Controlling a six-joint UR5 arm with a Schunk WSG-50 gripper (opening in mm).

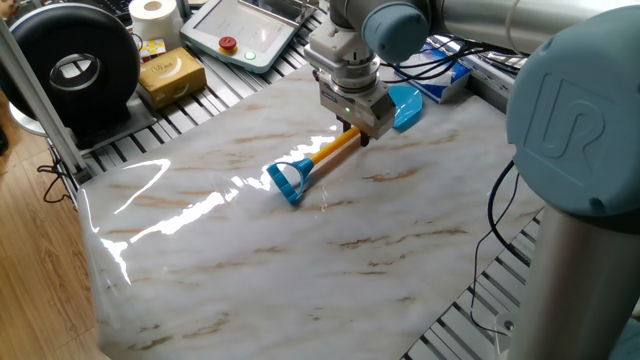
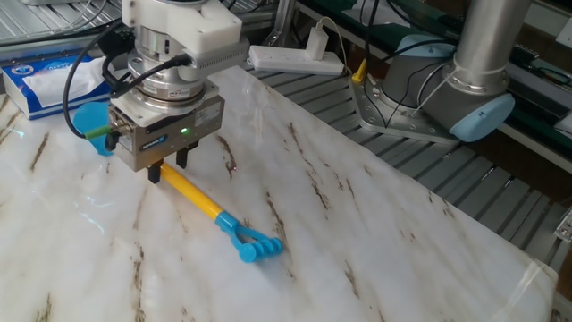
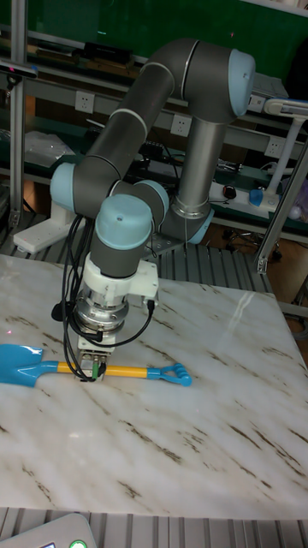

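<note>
A toy shovel lies on the marble-patterned table, with a yellow shaft (image 2: 198, 197), a blue handle (image 2: 253, 247) and a blue blade (image 1: 406, 106). Above the shaft, toward the blade end, is my gripper (image 2: 169, 165), pointing down. Its two black fingers (image 2: 155, 173) stand apart, one on either side of the shaft, so it is open. Whether either finger touches the shaft cannot be told. The gripper body hides part of the shaft and blade in exterior view 2; in exterior view 3 the blade (image 3: 20, 365) is cut off by the picture's left edge and cables partly cover the gripper.
Behind the blade, a blue and white box (image 2: 55, 85) sits close to the gripper. A teach pendant (image 1: 243, 36), a yellow-brown box (image 1: 172, 77) and a black round object (image 1: 70, 70) stand beyond the table's edge. Most of the tabletop (image 1: 250, 270) is bare.
</note>
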